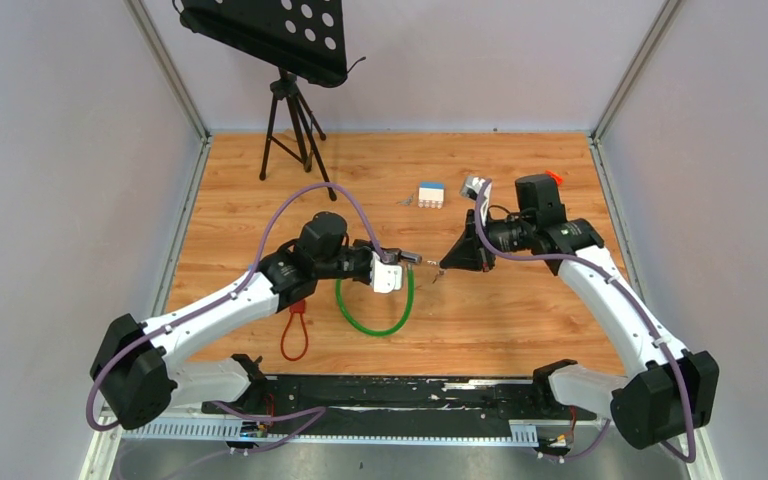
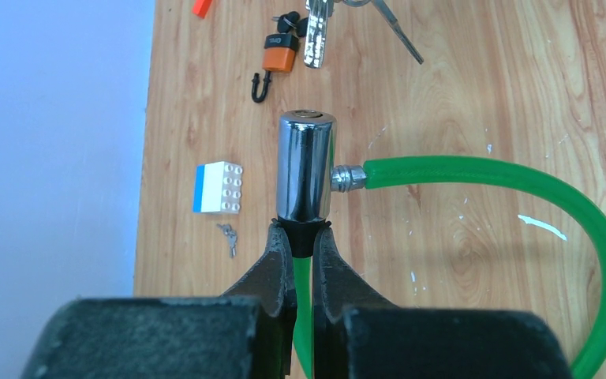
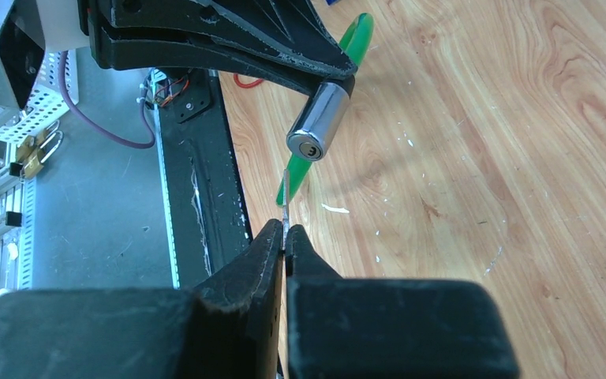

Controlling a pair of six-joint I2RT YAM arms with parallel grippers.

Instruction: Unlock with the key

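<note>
A green cable lock with a chrome cylinder (image 2: 306,162) is held by my left gripper, its fingers shut around the black end below the chrome. The cylinder's keyhole face (image 3: 310,150) points toward the right gripper in the right wrist view. Shut on a thin key (image 3: 286,193), my right gripper sees it edge-on, its tip just short of the cylinder and apart from it. Another key on the thin key's ring (image 2: 347,2) dangles at the top of the left wrist view. The green cable (image 1: 378,332) loops down near the table.
An orange padlock (image 2: 278,55) with black keys, a white-and-blue block (image 2: 219,188) and small loose keys (image 2: 230,239) lie on the table. A red loop lock (image 1: 297,330) rests at the front left. The music stand (image 1: 295,100) rises behind. The front middle is clear.
</note>
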